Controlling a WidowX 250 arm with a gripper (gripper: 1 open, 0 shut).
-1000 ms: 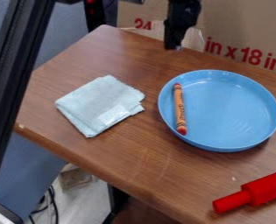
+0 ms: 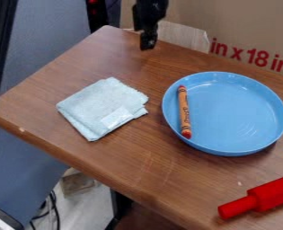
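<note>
My dark gripper (image 2: 148, 40) hangs over the back of the wooden table at the top centre, small and blurred, so its fingers cannot be made out. A folded pale blue cloth (image 2: 101, 108) lies on the left half of the table. To the right is a blue plate (image 2: 234, 112) with an orange crayon (image 2: 184, 110) lying upright in the view along its left inside.
A red rolling pin (image 2: 259, 197) lies at the front right. A cardboard box (image 2: 245, 31) stands behind the table (image 2: 108, 63). The back left of the table is clear, and its left edge drops to the floor.
The gripper has moved left from above the area behind the plate. The objects on the table have not moved.
</note>
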